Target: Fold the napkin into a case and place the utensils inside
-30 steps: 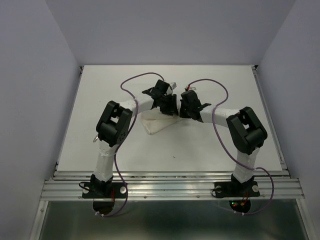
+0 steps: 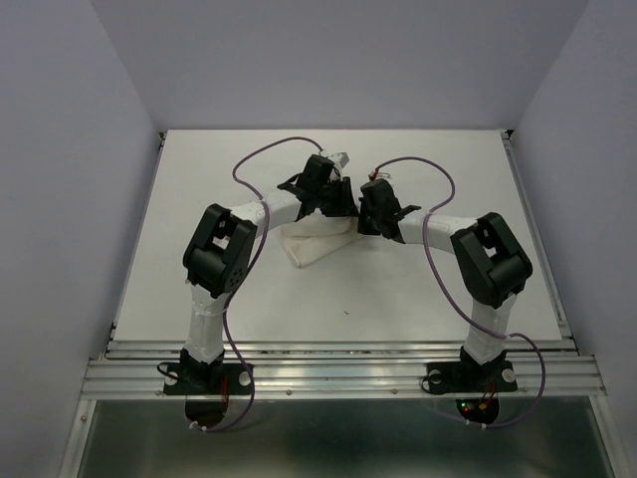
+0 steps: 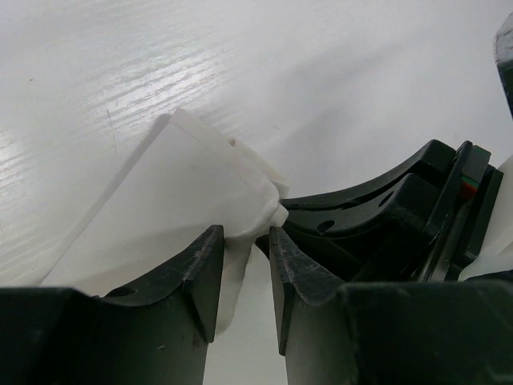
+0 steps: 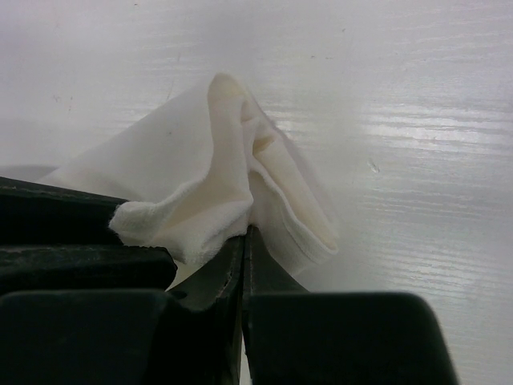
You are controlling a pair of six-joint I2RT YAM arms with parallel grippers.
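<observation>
The white napkin point(image 2: 311, 247) point(image 3: 160, 208) lies folded at the table's middle, its corner bunched up between the two grippers. My right gripper point(image 2: 360, 224) is shut, with the bunched cloth point(image 4: 188, 212) at its fingertips; whether cloth is pinched between them is unclear. In the left wrist view, my left gripper stands part open over the napkin's creased edge, beside the right gripper's black body. No utensils are visible in these frames.
The white tabletop point(image 2: 214, 159) is clear around the napkin, with grey walls at the back and both sides and a metal rail along the front edge.
The left arm has shifted slightly left and toward the back. The right arm has stayed in place.
</observation>
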